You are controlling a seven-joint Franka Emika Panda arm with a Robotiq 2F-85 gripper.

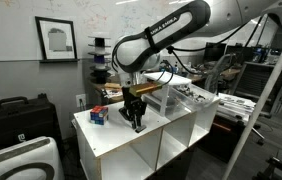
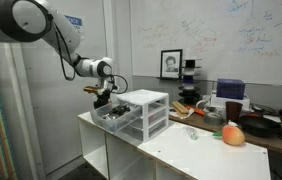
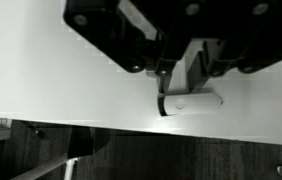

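Observation:
My gripper (image 1: 136, 125) is low over the near left part of the white shelf unit's top (image 1: 103, 137). In the wrist view a gap shows between the gripper's (image 3: 183, 82) dark fingers. A small pale object (image 3: 193, 103) with a rounded end and a dark end lies on the white surface, right at the fingertips. The frames do not show whether the fingers touch it. In exterior view 2 the gripper (image 2: 102, 99) is partly hidden behind the clear drawer.
A red and blue box (image 1: 98, 115) stands left of the gripper. Clear drawers (image 1: 188, 98) stand further along the top. The surface edge lies close to the pale object, with dark floor (image 3: 221, 150) beyond it. The right side of the top (image 2: 209, 150) is mostly clear.

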